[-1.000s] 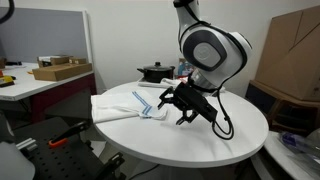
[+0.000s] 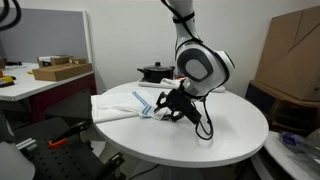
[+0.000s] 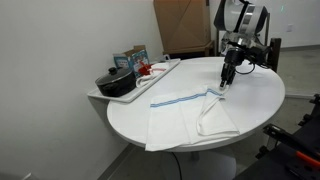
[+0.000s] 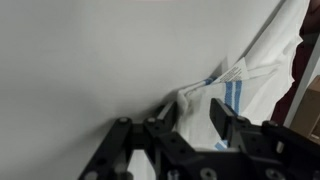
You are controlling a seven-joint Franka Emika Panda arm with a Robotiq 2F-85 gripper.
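A white cloth with blue stripes [image 3: 185, 118] lies spread and partly folded on the round white table [image 2: 205, 158]. My gripper [image 2: 166, 116] is low over the table, at the cloth's near right end in exterior view 1. In exterior view 2 the gripper [image 3: 223, 89] meets the cloth's far corner. From the wrist, the cloth [image 4: 255, 90] reaches in between the dark fingers, which stand apart. The gripper is part open around this folded edge. Whether the pads touch the cloth is hard to see.
A black pot [image 3: 116, 80] stands on a white tray [image 3: 140, 91] along the table's far side, with a red and white cloth [image 3: 155, 71] beside it. Boxes [image 3: 128, 58] stand behind. The front right of the table in exterior view 1 is bare.
In exterior view 1 my arm has moved left and lower, bringing the gripper from beside the cloth to its edge. The cloth's spread part looks the same.
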